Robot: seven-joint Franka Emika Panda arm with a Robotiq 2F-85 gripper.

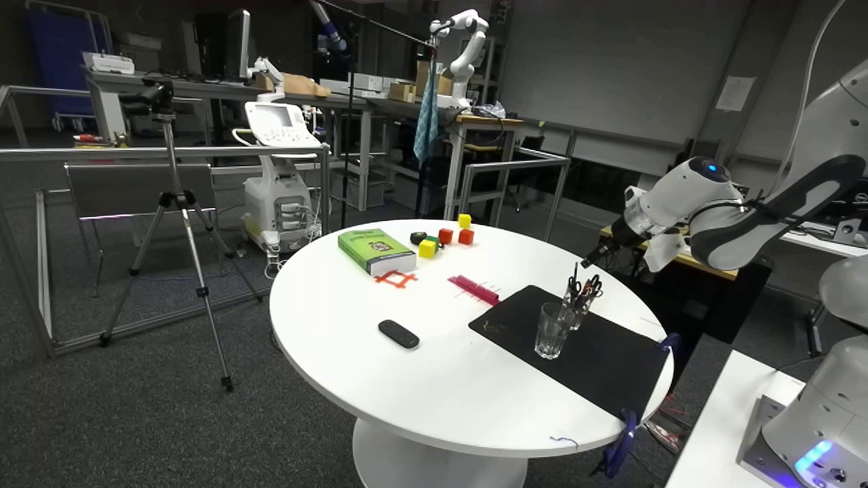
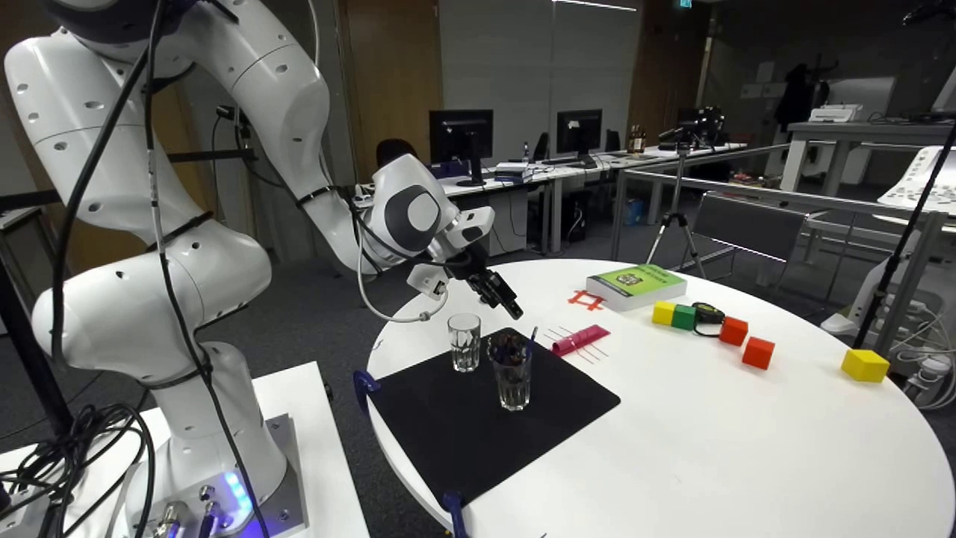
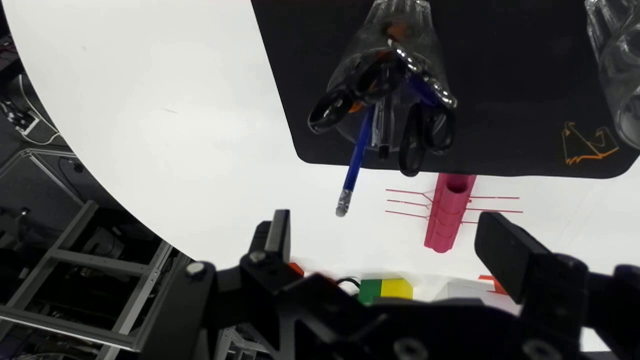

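My gripper is open, its two dark fingers wide apart with only air between them. In the first exterior view the gripper hangs just above and behind a glass filled with scissors and pens. Seen from the wrist, this filled glass stands ahead of the fingers, and a blue pencil leans out of it toward them. Black scissor handles also stick out over the rim. An empty clear glass stands beside it on the black mat.
A pink tube with thin spikes lies beyond the mat. Farther off are a green book, red blocks, two yellow blocks and a black remote. Blue clamps grip the table edge. The white table's middle has the pink tube lying on it.
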